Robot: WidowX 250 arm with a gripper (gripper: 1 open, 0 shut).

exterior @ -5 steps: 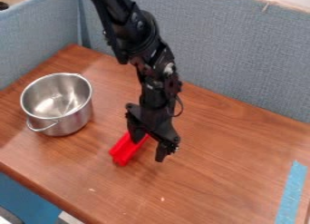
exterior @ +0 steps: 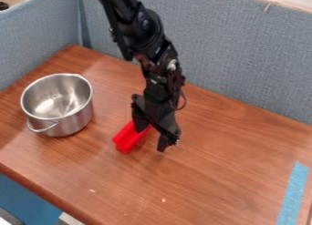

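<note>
My black gripper point(exterior: 151, 132) hangs low over the middle of the wooden table, its fingers at a red block point(exterior: 127, 139) that lies on the tabletop. The gripper covers the upper part of the block, so I cannot tell whether the fingers grip it. A steel pot point(exterior: 57, 103) with a side handle stands to the left of the gripper and block, apart from them.
Grey padded walls point(exterior: 220, 60) enclose the back and left of the table. A light blue strip point(exterior: 293, 192) lies at the right edge. The right and front of the tabletop are clear.
The gripper has shifted very slightly upward in the view, and the red block has moved with it. The pot has stayed still.
</note>
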